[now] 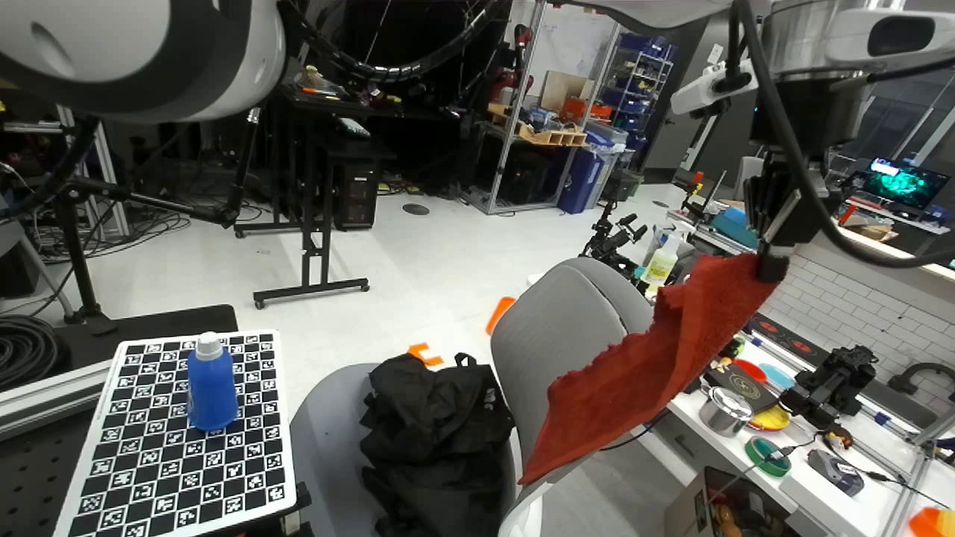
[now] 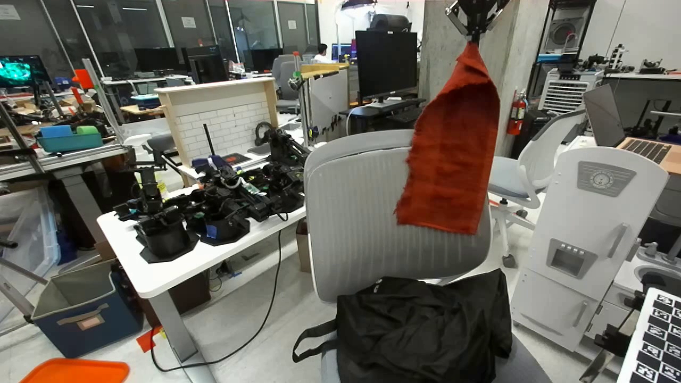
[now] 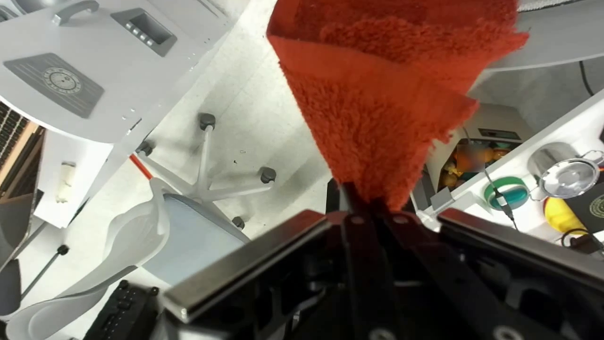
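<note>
A red-orange towel (image 1: 631, 380) hangs from my gripper (image 1: 773, 267), which is shut on one corner of it. In exterior view 2 the towel (image 2: 454, 153) drapes down in front of the grey chair's backrest (image 2: 360, 210), its top pinched by the gripper (image 2: 473, 39). Whether its lower part rests on the backrest is hard to tell. The wrist view has the cloth (image 3: 373, 107) narrowing to a point between the closed fingertips of the gripper. A black bag or garment (image 2: 421, 329) lies crumpled on the chair's seat.
A blue bottle (image 1: 212, 385) with a white cap stands on the checkered board (image 1: 134, 447). White tables with robot arms (image 2: 191, 217) and toy kitchenware, including a metal pot (image 1: 725, 410), flank the chair. A white toy fridge (image 2: 578, 242) is on its other side.
</note>
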